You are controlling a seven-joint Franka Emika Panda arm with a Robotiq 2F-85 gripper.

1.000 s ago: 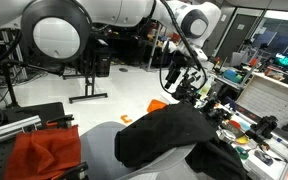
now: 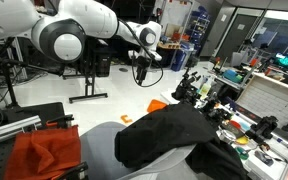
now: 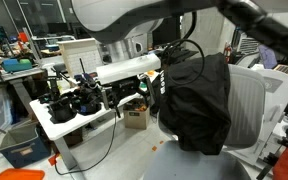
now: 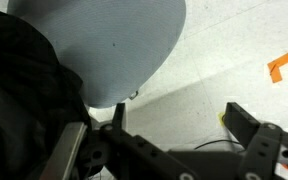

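Note:
A black cloth point(image 2: 164, 135) lies draped over the backrest of a grey chair point(image 2: 102, 140); in exterior view 2 the cloth point(image 3: 196, 105) hangs down the chair's back point(image 3: 246, 105). In the wrist view the cloth point(image 4: 19, 95) fills the left side, beside the grey seat point(image 4: 119, 45). My gripper stands open, its two fingers wide apart with only bare floor visible between them. It is held up in the air, apart from the cloth; in exterior view 1 the gripper point(image 2: 142, 78) is small, beyond the chair.
A red cloth point(image 2: 46, 152) lies at the lower left in exterior view 1. Behind the chair, a white table point(image 3: 69, 122) carries dark clutter, with a cardboard box point(image 3: 136, 115) nearby. Orange tape point(image 4: 284, 66) marks the pale floor, which has open room.
The arm has swung left and away from the chair in exterior view 1, and its gripper has moved left with it. The black cloth has stayed on the chair.

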